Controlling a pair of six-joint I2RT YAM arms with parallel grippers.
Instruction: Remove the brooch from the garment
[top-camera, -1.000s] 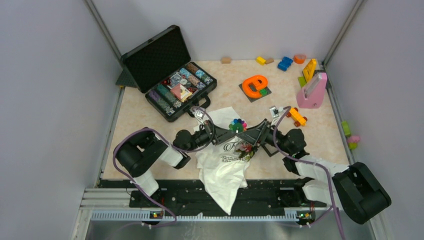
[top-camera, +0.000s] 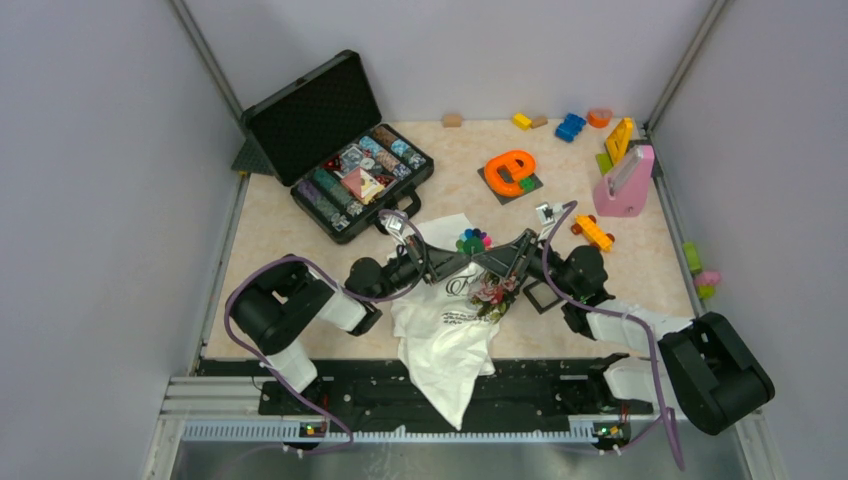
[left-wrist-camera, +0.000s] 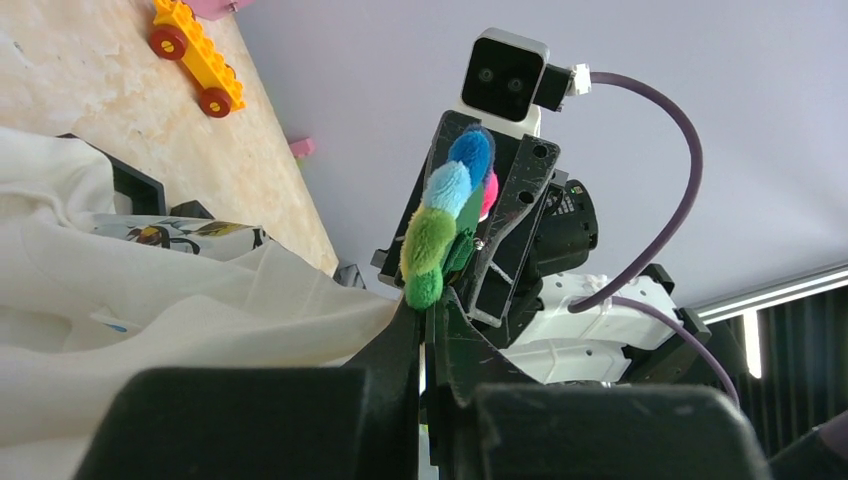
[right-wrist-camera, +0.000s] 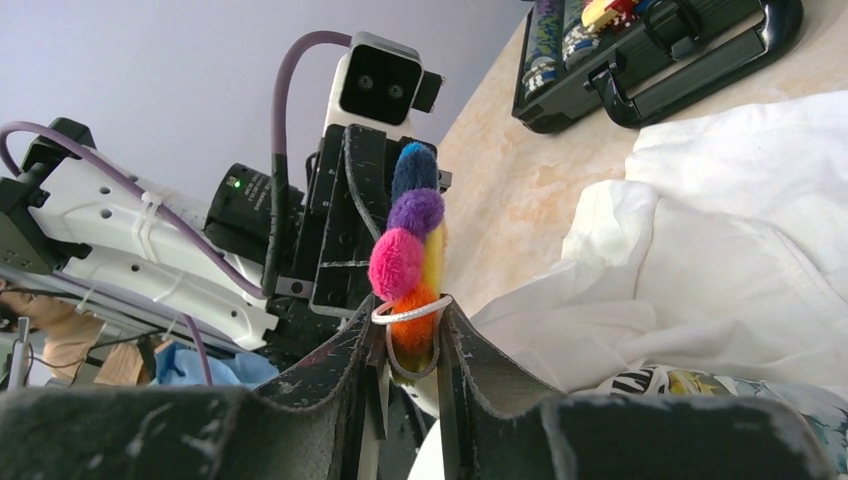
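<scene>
The white garment (top-camera: 440, 350) with printed script and a floral patch lies across the middle of the table, draping over the front edge. Above it a multicoloured pompom brooch (top-camera: 474, 240) (left-wrist-camera: 446, 200) (right-wrist-camera: 398, 262) is held upright where the two grippers meet. My right gripper is shut on the brooch, with a pale loop showing at its fingertips. My left gripper is shut, its fingertips just under the pompoms; whether anything thin lies between them is unclear.
An open black case (top-camera: 340, 230) stands at the back left. An orange toy (top-camera: 510, 160), a pink object (top-camera: 620, 200) and a yellow wheeled toy (top-camera: 595, 235) sit at the back and right. The table is clear at the left front.
Over the last second my right gripper and the brooch have shifted slightly toward the back of the table. My left arm has barely moved.
</scene>
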